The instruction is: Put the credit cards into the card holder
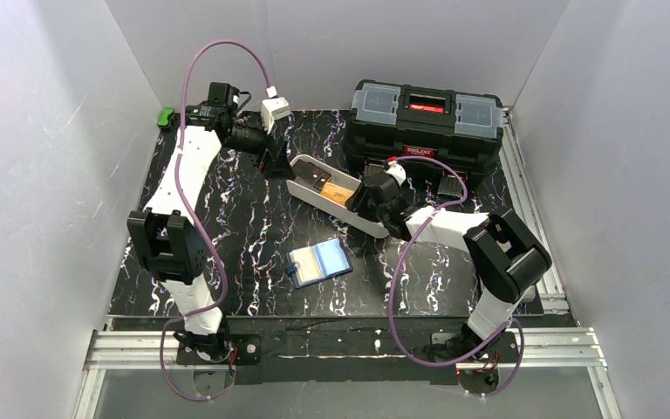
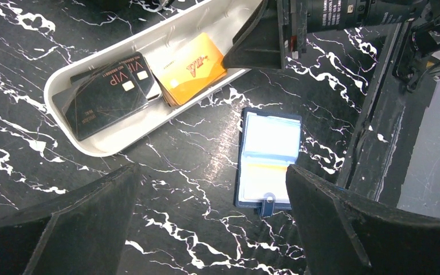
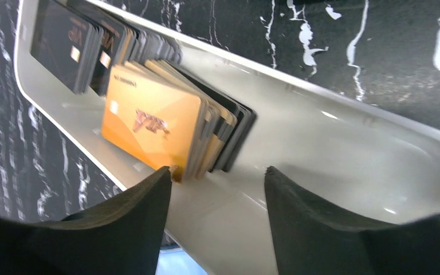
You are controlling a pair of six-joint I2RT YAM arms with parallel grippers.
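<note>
A white tray (image 1: 314, 199) holds stacks of dark cards (image 2: 106, 97) and orange cards (image 2: 189, 69). The open card holder (image 1: 318, 262) lies in front of it, clear sleeves showing. My left gripper hangs open above the tray's left end, empty. My right gripper is down inside the tray, just right of the orange stack (image 3: 149, 123); its fingertips look apart, and whether anything is between them cannot be seen clearly.
A black toolbox (image 1: 423, 127) stands behind the tray at the back right. The marble table is clear left of and around the holder. Grey walls surround the workspace.
</note>
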